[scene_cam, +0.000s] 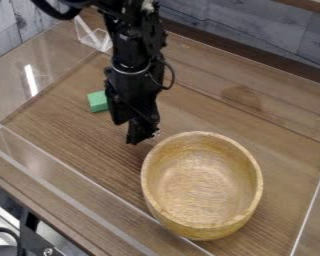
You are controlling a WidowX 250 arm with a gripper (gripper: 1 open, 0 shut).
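Observation:
My gripper [131,118] hangs low over the wooden table, just right of a green block [99,100], whose right part is hidden behind it. Whether anything is between the dark fingers cannot be made out. A large tan bowl [200,206] sits at the front right, a short way from the fingertips.
The wooden tabletop [243,85] is clear at the back right and at the left. A pale wall borders the upper left, and dark cables lie at the lower left corner.

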